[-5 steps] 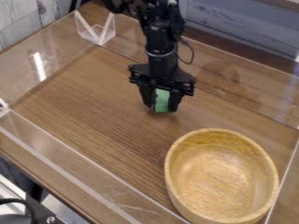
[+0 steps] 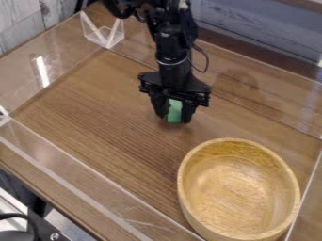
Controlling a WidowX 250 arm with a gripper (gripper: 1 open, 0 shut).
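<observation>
The black robot arm reaches down from the top centre, its gripper (image 2: pixel 175 102) low over the wooden table. Between and just beneath the fingers sits a small green object (image 2: pixel 175 112), partly covered by the black gripper. Whether the fingers grip it or only surround it is hard to tell.
A yellow oval tub (image 2: pixel 239 221) fills the lower right. A clear plastic piece (image 2: pixel 104 30) stands near the back left. The wooden table (image 2: pixel 88 132) is bare on the left and to the right of the gripper.
The gripper has shifted very slightly, and a little less of the green object shows. The tub has not moved.
</observation>
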